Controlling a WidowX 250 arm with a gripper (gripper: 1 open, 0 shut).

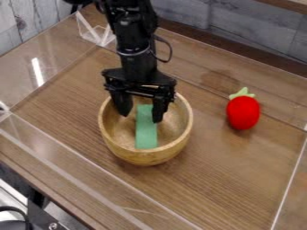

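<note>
My black gripper (139,100) is low over a yellow-orange bowl (145,154) in the middle of the camera view, its two fingers spread open at the bowl's back part. A green oblong object (146,133) lies inside the bowl, its far end between or just below the fingertips; whether they touch it I cannot tell.
A red strawberry-like object (243,112) with green leaves lies to the right of the bowl. The wooden table (72,117) is clear at left and front right. Its edge and a pale wall are at top.
</note>
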